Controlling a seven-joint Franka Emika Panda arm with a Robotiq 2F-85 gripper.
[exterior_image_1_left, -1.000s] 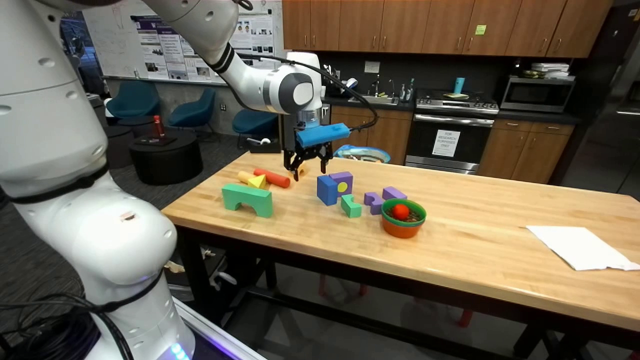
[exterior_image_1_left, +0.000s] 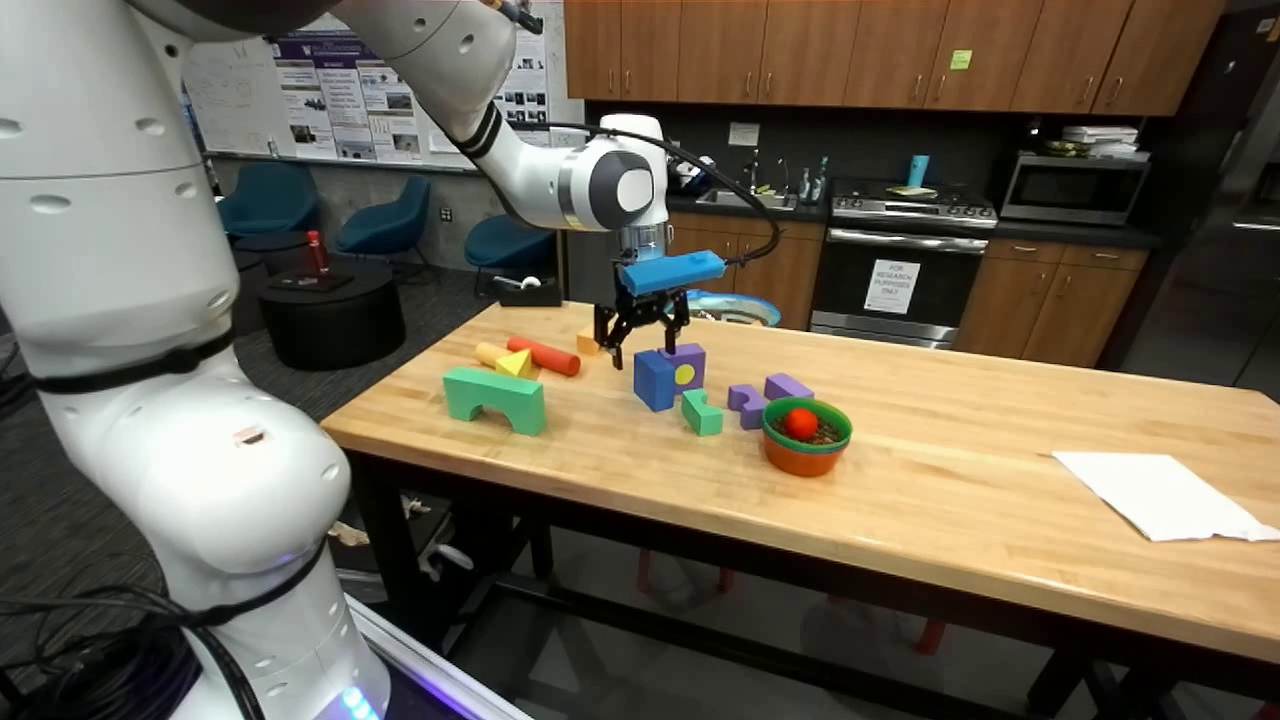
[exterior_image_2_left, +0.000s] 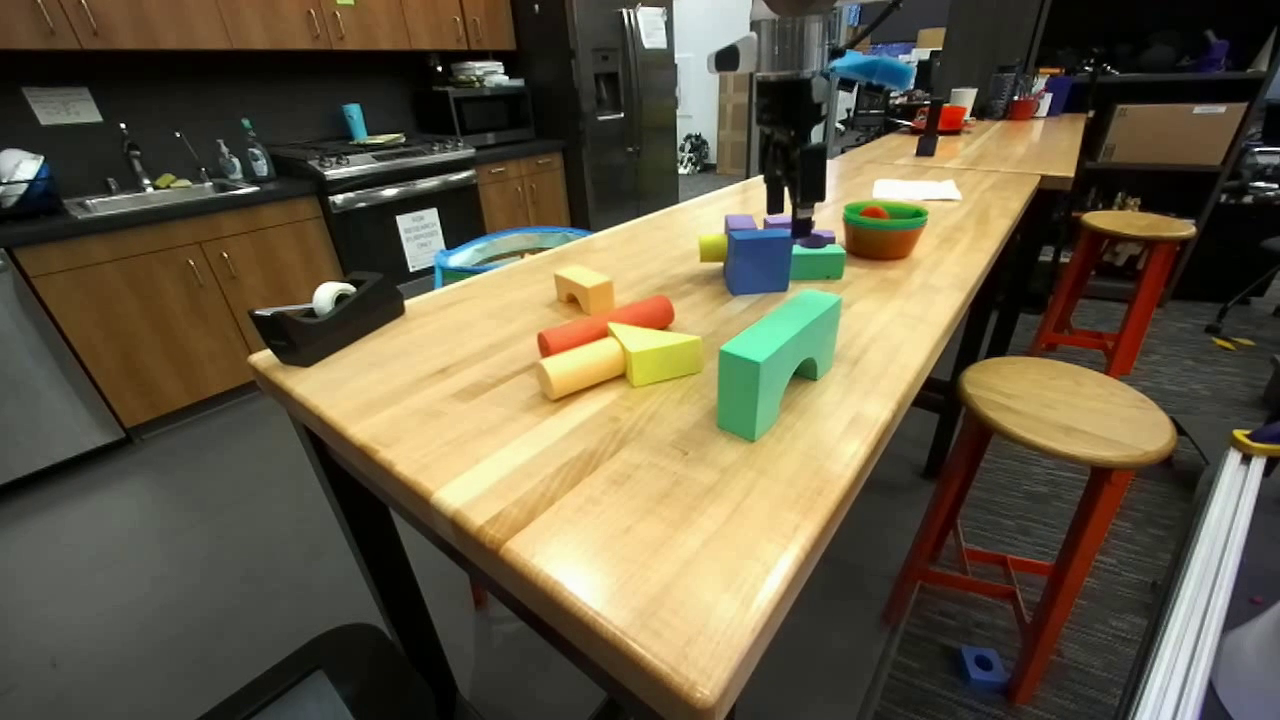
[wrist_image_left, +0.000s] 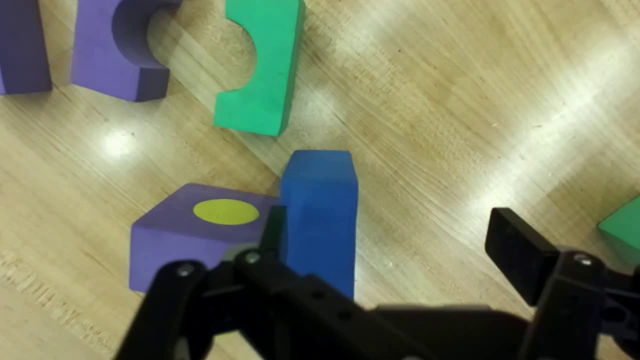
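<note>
My gripper (exterior_image_1_left: 644, 355) hangs open above the table, close over the blue block (exterior_image_1_left: 654, 380), with nothing held. In the wrist view one fingertip overlaps the left edge of the blue block (wrist_image_left: 324, 222), and the other lies over bare wood to its right. Against the blue block's left side there is a purple block with a yellow round spot (wrist_image_left: 174, 240). A small green arch (wrist_image_left: 270, 72) and a notched purple block (wrist_image_left: 108, 54) are beyond them. The larger green arch (exterior_image_2_left: 780, 354) stands apart on the table.
A red cylinder (exterior_image_2_left: 606, 324), a tan cylinder (exterior_image_2_left: 582, 366), a yellow triangular block (exterior_image_2_left: 657, 354) and an orange arch (exterior_image_2_left: 585, 288) lie together. Stacked green and orange bowls (exterior_image_1_left: 806, 456) hold a red ball (exterior_image_1_left: 800, 422). Bare table extends rightward to a white sheet (exterior_image_1_left: 1164, 492).
The arm and its open gripper have shifted rightward in exterior view 1, from left of the blue block to over its near area. The blocks and bowls have stayed put.
</note>
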